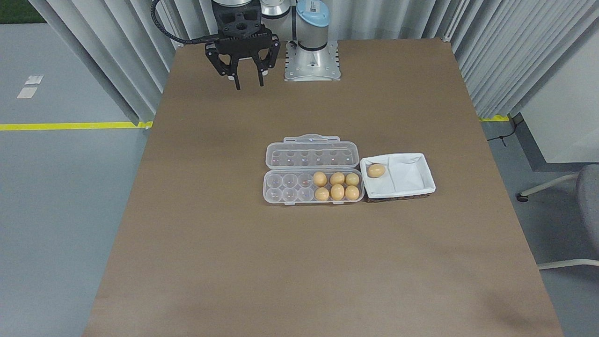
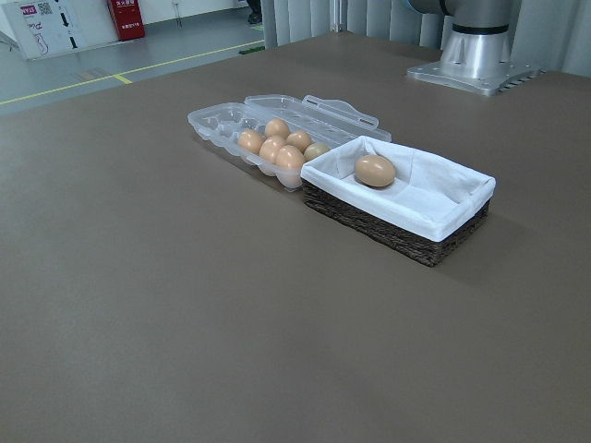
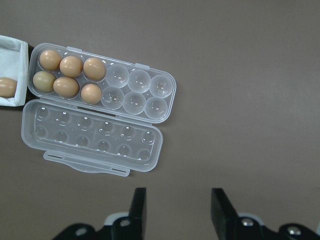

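Observation:
A clear egg carton (image 1: 286, 191) lies open on the table, several brown eggs (image 1: 337, 191) filling its cups at one end, the other cups empty. Beside it a dark wicker basket (image 2: 388, 235) with a white liner (image 1: 407, 174) holds one brown egg (image 2: 375, 171). My gripper (image 1: 248, 87) hangs high near the back left of the table, away from the carton. In the wrist view the gripper is open, its two fingers wide apart with only bare table between them.
The robot's base plate (image 1: 311, 73) stands at the table's back edge. The brown table (image 1: 314, 264) is otherwise clear, with wide free room in front of, left of and behind the carton. A grey chair (image 1: 587, 202) stands off the table to the right.

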